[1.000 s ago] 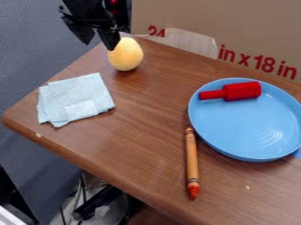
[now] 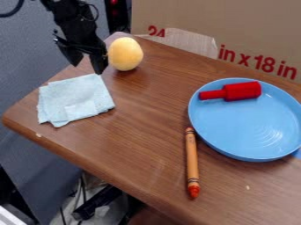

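The black gripper (image 2: 86,60) hangs at the top left, just left of a yellow egg-shaped object (image 2: 126,53) and above a folded light-blue cloth (image 2: 74,100). Whether its fingers are open or shut is hard to tell. On the right, a red cylindrical object with a narrow handle (image 2: 238,91) lies in a blue plate (image 2: 242,132). An orange crayon (image 2: 192,161) lies left of the plate, its red tip toward the front.
A cardboard box (image 2: 212,26) stands behind the wooden table (image 2: 129,158), with a clear plastic piece (image 2: 188,39) in front of it. The middle of the table is clear. The table's left edge borders grey fabric.
The gripper has moved downward, toward the table beside the yellow object and the cloth. The objects on the table look unmoved.
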